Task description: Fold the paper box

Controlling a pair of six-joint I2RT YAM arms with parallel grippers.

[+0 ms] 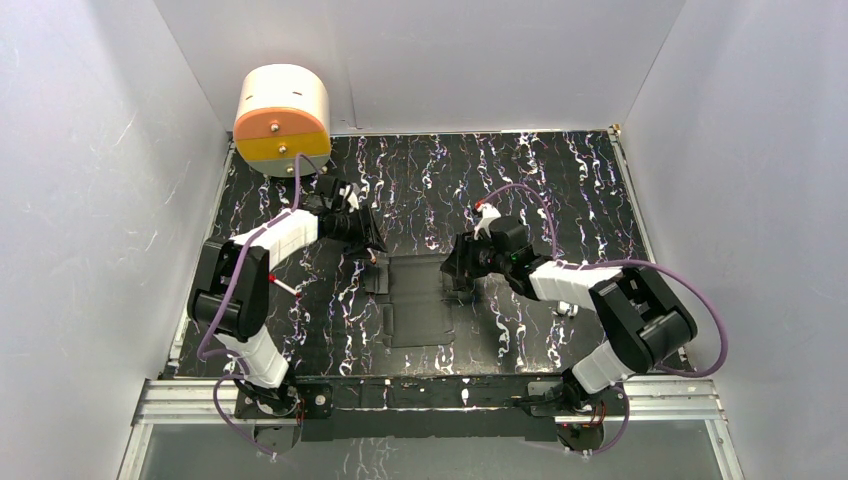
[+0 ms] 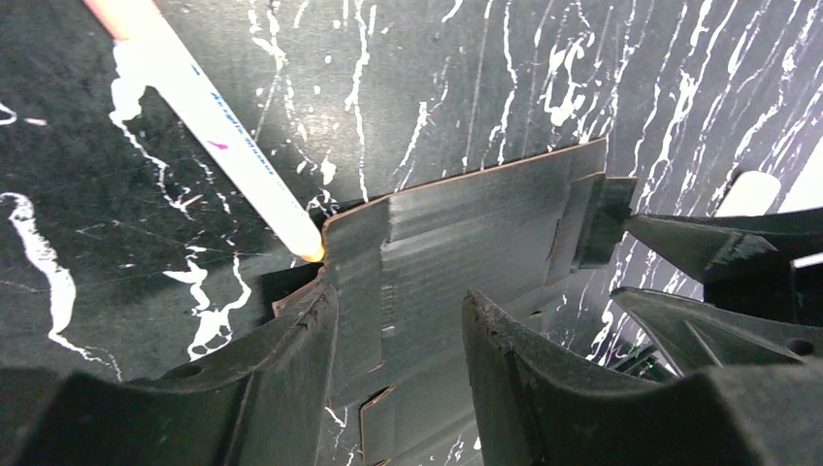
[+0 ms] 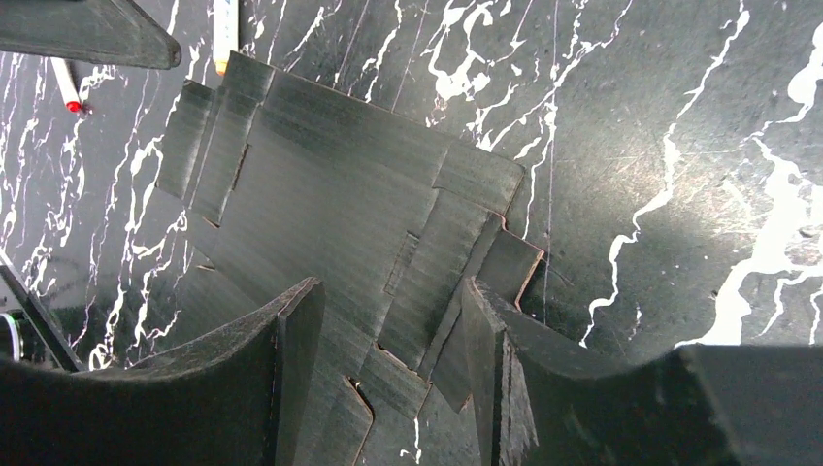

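Observation:
The dark paper box [image 1: 420, 290] lies flat and unfolded near the table's front middle, with creased side flaps. My left gripper [image 1: 372, 248] hangs at its upper left corner; in the left wrist view its fingers [image 2: 301, 359] stand apart over the box's left flap [image 2: 359, 291], with no grip on it showing. At the upper right edge is my right gripper [image 1: 455, 268]. Its fingers [image 3: 291, 330] are parted in the right wrist view, above the right flap [image 3: 442, 277], which is doubled over in layers. Nothing shows held between either pair.
A white and orange marker [image 2: 223, 136] touches the box's left edge in the left wrist view. A red-capped marker [image 1: 285, 286] lies to the left. The drawer cabinet [image 1: 283, 120] stands at the back left. The table's back middle is clear.

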